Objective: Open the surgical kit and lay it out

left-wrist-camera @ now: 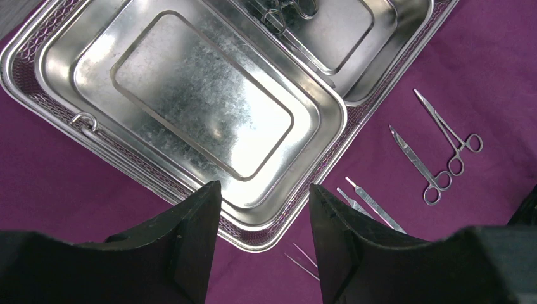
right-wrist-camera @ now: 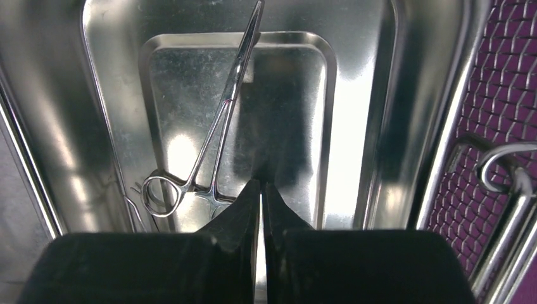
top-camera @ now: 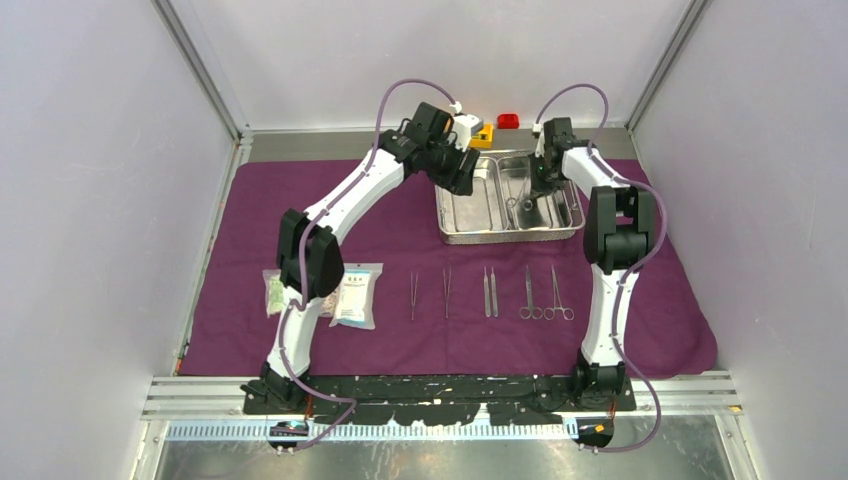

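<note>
In the steel tray (top-camera: 540, 218) on the right of the wire basket lies a ring-handled clamp (right-wrist-camera: 229, 104), slanting, with one ring partly behind my right fingers. My right gripper is over this tray, just beside the clamp. Only a narrow gap parts its fingertips, and nothing shows between them. My left gripper hangs wide open and empty over the front of the left tray (left-wrist-camera: 202, 95), which is bare. On the purple cloth lie a clamp (top-camera: 558, 298), scissors (top-camera: 529, 290), two scalpel handles (top-camera: 490, 292) and two tweezers (top-camera: 414, 297).
A thin metal tool (left-wrist-camera: 310, 54) lies along the right tray's inner side. Wire handles (right-wrist-camera: 519, 196) sit by the basket's mesh. Sealed packs (top-camera: 356, 296) rest at the cloth's left. Yellow (top-camera: 483, 136) and red (top-camera: 508, 121) bins stand behind the basket. Open cloth remains at far left.
</note>
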